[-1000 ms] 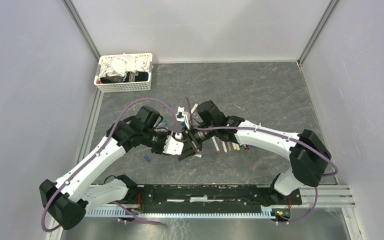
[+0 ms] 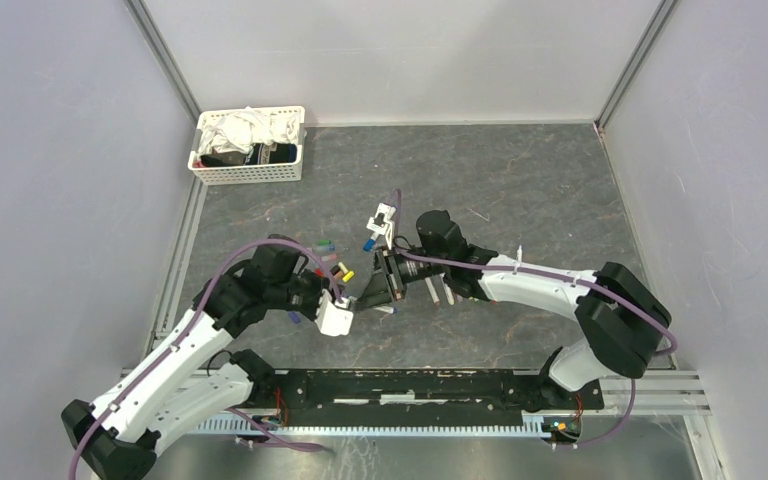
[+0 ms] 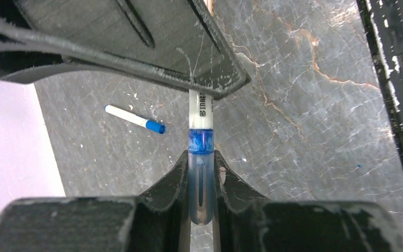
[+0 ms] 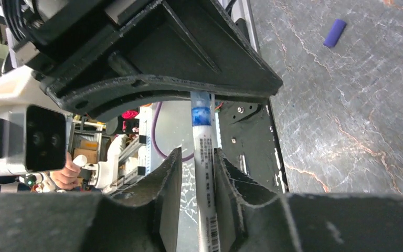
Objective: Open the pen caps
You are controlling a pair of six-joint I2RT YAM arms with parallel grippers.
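A white marker pen (image 3: pixel 200 113) with a blue band and a see-through bluish end spans the space between my grippers. My left gripper is shut on the see-through end. In the right wrist view, the printed white barrel (image 4: pixel 204 168) runs between the fingers of my right gripper, which stands slightly open, with a gap on the barrel's left side. The grippers face each other closely above the table; from the top they largely hide this pen. Another white pen with a blue end (image 3: pixel 134 118) lies below on the table.
Several coloured caps (image 2: pixel 348 275) lie beside the left arm, with a separate blue-purple cap (image 4: pixel 335 33) on the table. Several pens (image 2: pixel 434 291) lie under the right arm. A white basket (image 2: pixel 250 174) stands at the back left; the back of the table is clear.
The left arm has moved left and towards the front, uncovering coloured caps behind it. The right arm has shifted and turned slightly; the grippers remain close together.
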